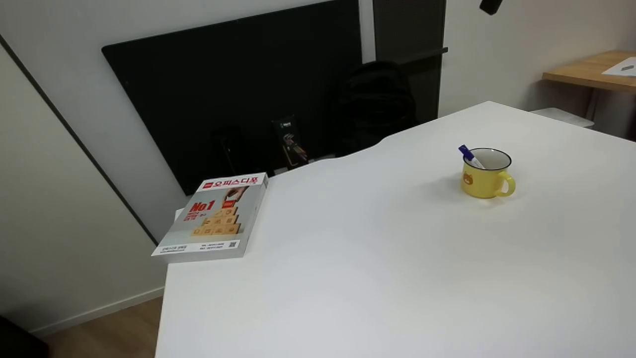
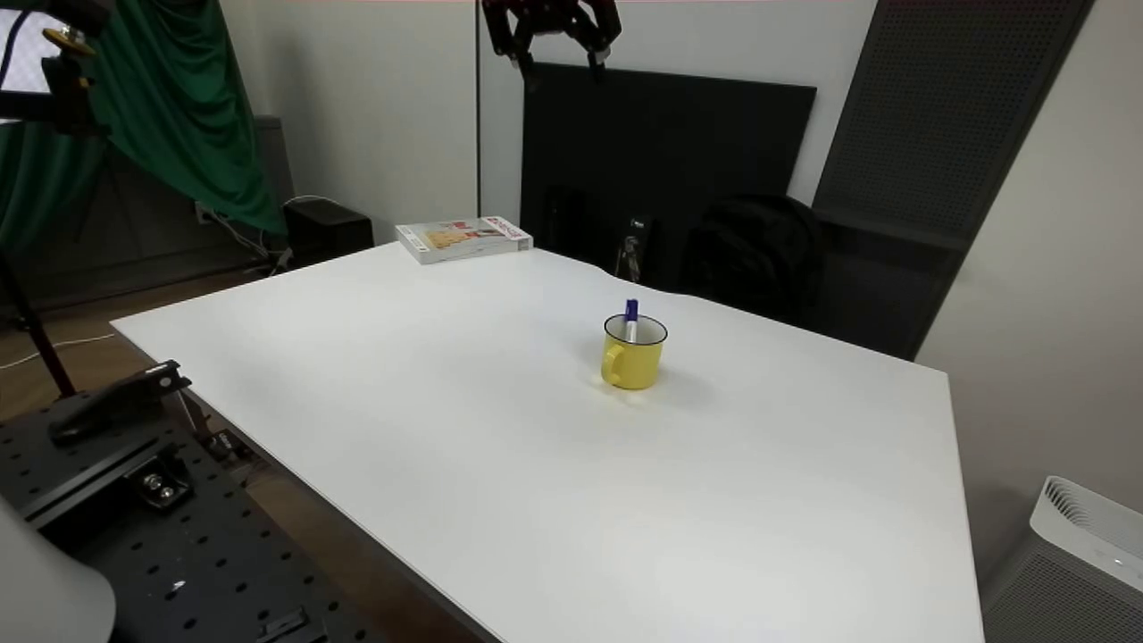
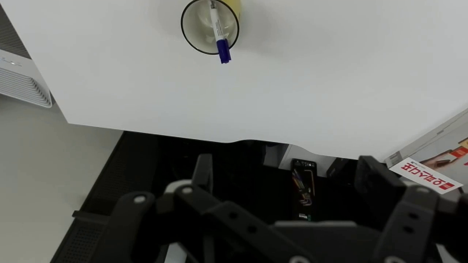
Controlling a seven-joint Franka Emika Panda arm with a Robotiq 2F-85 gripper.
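Note:
A yellow mug with a dark rim stands upright on the white table. Leaning inside it is a white marker, its blue cap poking out above the rim. High over the table's far side hangs my gripper, open, well above and apart from the mug. In the wrist view the two fingers of my gripper stand wide apart with nothing between them, and the mug lies beyond them near the top edge. Only a small dark tip of the arm shows in exterior view 1.
A thick catalogue lies at one table corner, with Korean lettering on its cover. The table between it and the mug is clear. Beyond the table's wavy edge, a dark backpack and a black box sit lower down.

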